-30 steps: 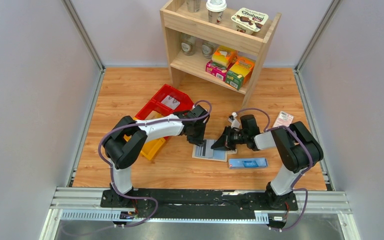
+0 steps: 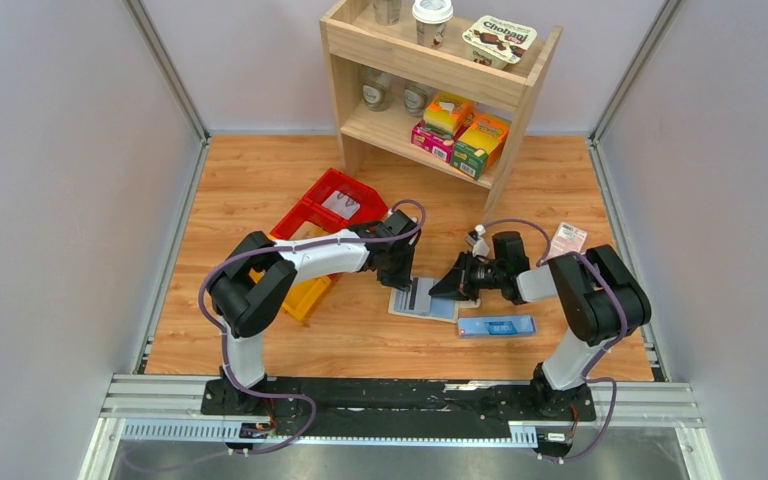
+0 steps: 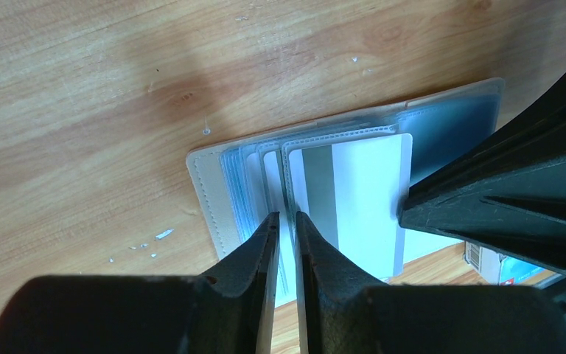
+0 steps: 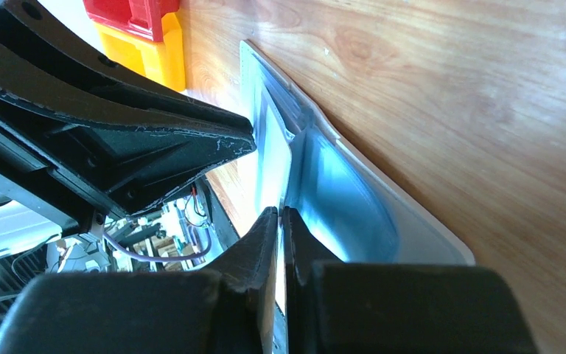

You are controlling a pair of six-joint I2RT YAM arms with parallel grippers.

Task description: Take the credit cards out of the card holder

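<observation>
The card holder (image 2: 442, 309) lies open on the table, showing clear blue sleeves (image 3: 457, 122) and a beige cover (image 3: 206, 181). Its top sleeve holds a white credit card (image 3: 368, 199) with a grey stripe; the card's right edge sticks out slightly past the sleeve. My left gripper is shut on the seam edge of the holder's sleeves. From the other side, my right gripper is shut at the card's protruding edge, which runs in between its fingertips. Most of the card still sits inside the sleeve.
A blue box (image 2: 497, 327) lies just in front of the holder. Red (image 2: 320, 205) and yellow (image 2: 305, 296) bins stand by the left arm. Behind is a wooden shelf (image 2: 420, 62) with goods. A pinkish card (image 2: 568, 238) lies at the right. Table behind the holder is clear.
Over the last second both grippers and the card holder have shifted slightly to the right together.
</observation>
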